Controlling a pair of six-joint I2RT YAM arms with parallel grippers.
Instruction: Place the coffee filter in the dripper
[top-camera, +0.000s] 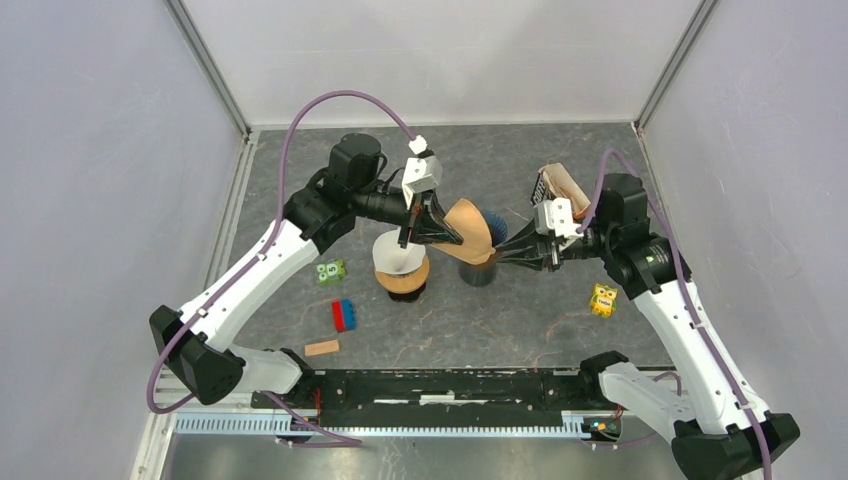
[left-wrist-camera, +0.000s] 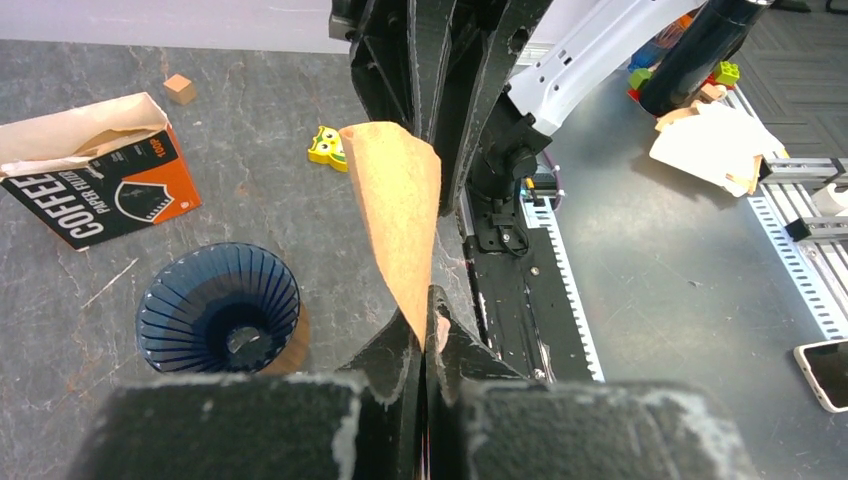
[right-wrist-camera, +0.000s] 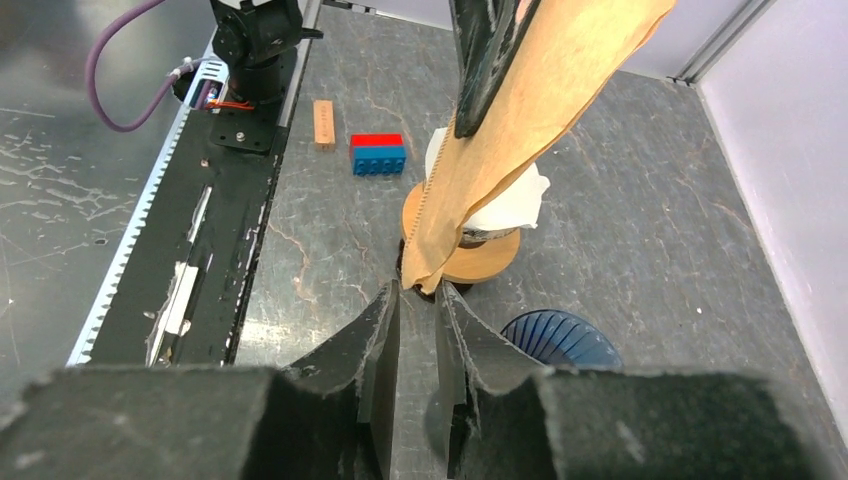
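Note:
A tan paper coffee filter (top-camera: 467, 227) is pinched by my left gripper (top-camera: 458, 239), which is shut on one edge of it. In the left wrist view the filter (left-wrist-camera: 395, 205) rises edge-on from the closed fingertips. My right gripper (top-camera: 500, 256) has reached the filter's lower right corner. From the right wrist view, its fingers (right-wrist-camera: 378, 360) stand slightly apart, the corner of the filter (right-wrist-camera: 500, 150) at the tips; no firm grip shows. Beneath the filter stands the blue ribbed dripper (left-wrist-camera: 220, 300), its inside empty; the top view hides part of it.
A white-lined vessel with a wooden collar (top-camera: 403, 278) stands left of the dripper. Behind the right arm is the coffee filter box (left-wrist-camera: 100, 185). Red-blue blocks (top-camera: 344, 315), a wooden block (top-camera: 322, 348) and a yellow toy (top-camera: 603, 300) lie around. The front middle is clear.

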